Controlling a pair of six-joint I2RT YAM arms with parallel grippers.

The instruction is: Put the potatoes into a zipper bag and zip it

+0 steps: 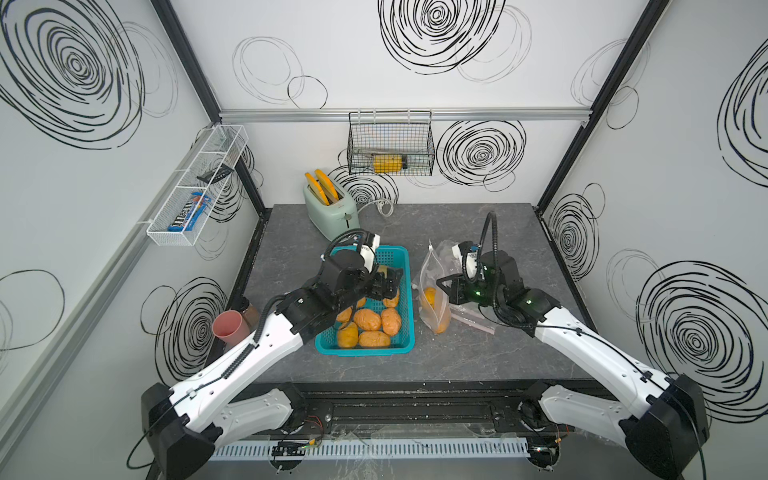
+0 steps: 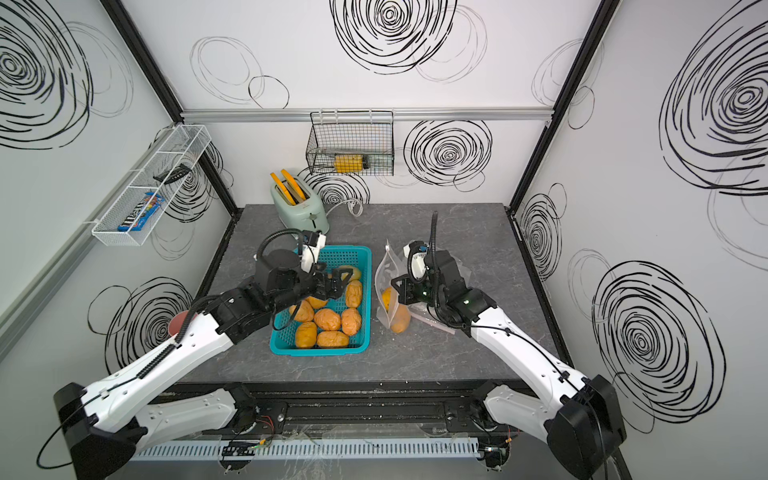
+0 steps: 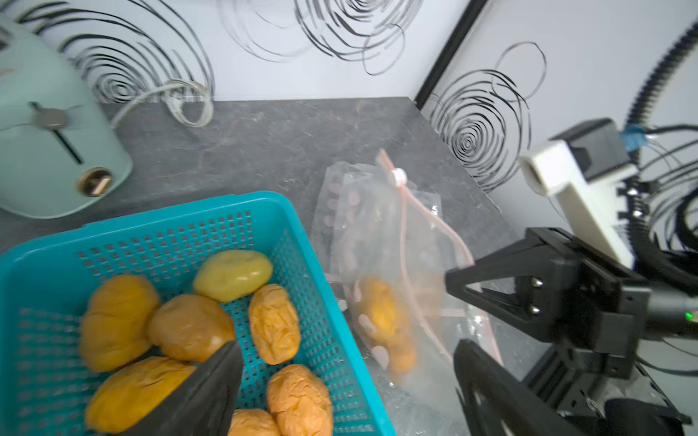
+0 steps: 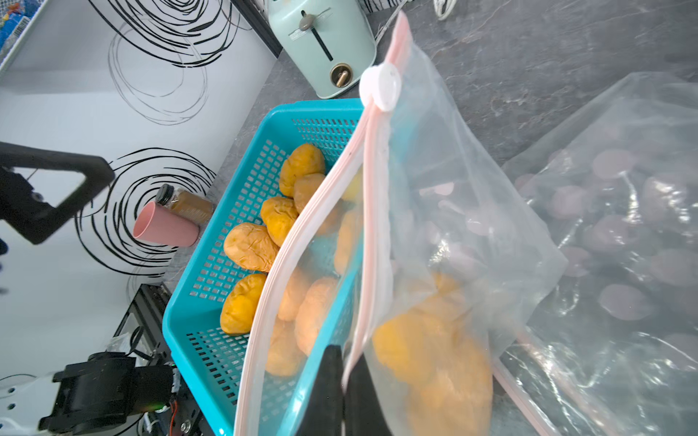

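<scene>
A translucent zipper bag (image 4: 465,239) with pink zipper and white slider stands at the basket's right, with yellow-orange potatoes (image 4: 407,348) inside. My right gripper is shut on the bag's edge near the zipper. More potatoes (image 3: 296,398) lie in the turquoise basket (image 3: 174,212). My left gripper (image 2: 338,280) hovers over the basket's right part, its fingers apart with nothing seen between them in the left wrist view.
A mint toaster (image 1: 329,212) with two yellow-orange bread slices in its slots stands at the back left. A pink cup (image 1: 230,326) and a jar sit at the left. Other bags (image 4: 618,218) lie flat at right. The back right table is clear.
</scene>
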